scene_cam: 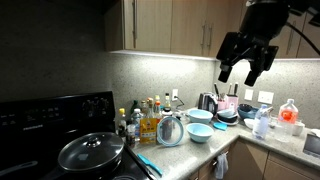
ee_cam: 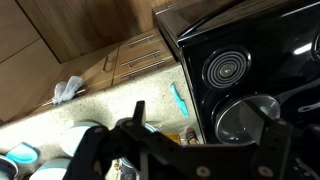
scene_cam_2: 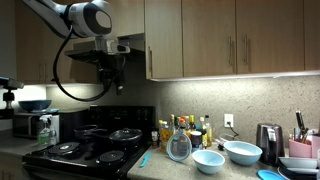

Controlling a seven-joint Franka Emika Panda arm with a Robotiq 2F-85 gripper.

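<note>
My gripper (scene_cam: pixel 237 77) hangs high in the air at the upper right of the first exterior view, its two fingertips well apart. In the wrist view the fingers (ee_cam: pixel 138 110) are also spread, with only the counter and stove showing far below between them. A lidded dark pan (scene_cam: pixel 90 152) sits on the stove. A light blue utensil (ee_cam: pixel 179 100) lies on the counter beside the stove. Pale blue bowls (scene_cam_2: pixel 208 161) rest farther along the counter, near a round clear lid (scene_cam_2: pixel 179 146) standing on edge.
Several bottles (scene_cam: pixel 149 125) crowd the wall behind the lid. A kettle (scene_cam_2: pixel 270 140) and a utensil holder (scene_cam_2: pixel 299 148) stand farther along. Wall cabinets (scene_cam_2: pixel 200 40) hang close to the raised arm. A white cloth (ee_cam: pixel 68 90) hangs at the drawer fronts.
</note>
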